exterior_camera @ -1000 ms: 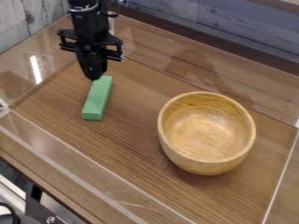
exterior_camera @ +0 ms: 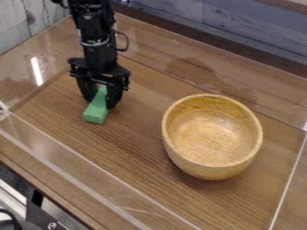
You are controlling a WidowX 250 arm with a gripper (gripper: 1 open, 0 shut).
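Observation:
A green block [exterior_camera: 97, 110] lies on the wooden surface left of centre, partly hidden under my black gripper [exterior_camera: 99, 88], which comes down from the top with its fingers around the block's upper end. The gripper looks closed on the block, though the dark fingertips are hard to make out.
A large tan oval bowl [exterior_camera: 211, 135] stands at the right. The wooden table [exterior_camera: 144, 180] is clear in front and behind the bowl. A pale wall runs along the left edge, and a dark blue border lies at the top right.
My gripper has come down and forward from behind the green block onto it, now covering its upper end. The bowl has not moved.

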